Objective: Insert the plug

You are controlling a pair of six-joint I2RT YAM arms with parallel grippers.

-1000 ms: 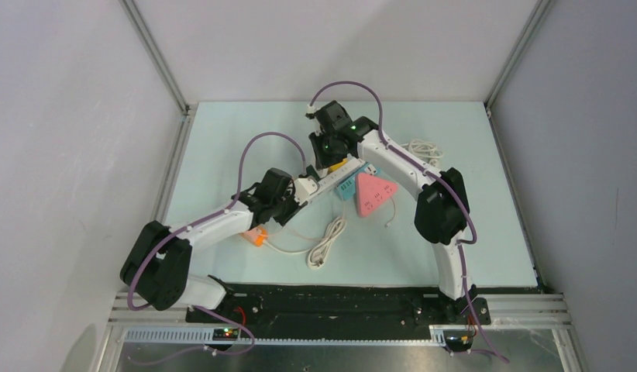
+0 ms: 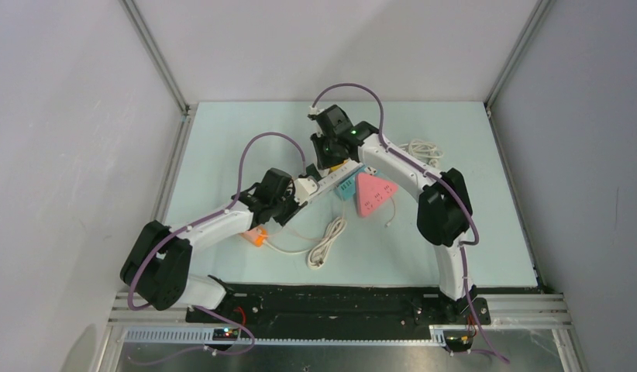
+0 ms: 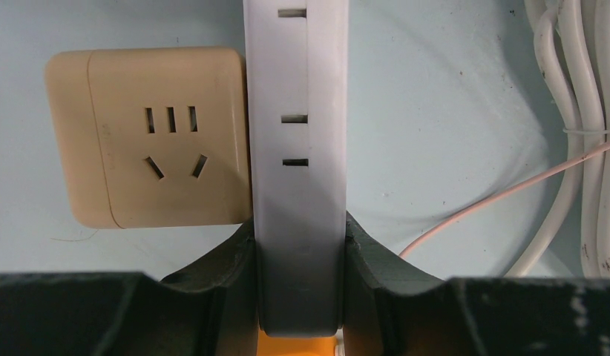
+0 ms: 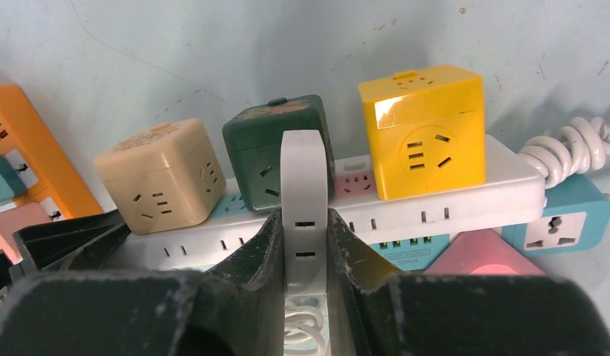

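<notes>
In the left wrist view my left gripper is shut around the end of a long white power strip [image 3: 300, 89]. The right gripper is shut on a white plug [image 4: 303, 178] with small slots, held over the strip's socket face. Behind this plug stands a dark green cube plug [image 4: 276, 126], which it partly covers. A beige cube plug [image 4: 165, 178] and a yellow cube plug [image 4: 428, 133] stand on the strip to either side. The white plug's underside is hidden, so I cannot tell whether it is seated or above the strip.
A pink triangular socket block [image 2: 373, 193] and a teal socket block [image 2: 347, 187] lie right of the strip. An orange block [image 2: 256, 235] is by the left arm. A coiled white cable [image 2: 325, 245] lies in front; the front right of the table is clear.
My right gripper shifted slightly right over the strip, shut on the white plug. The left arm and the strip have stayed in place.
</notes>
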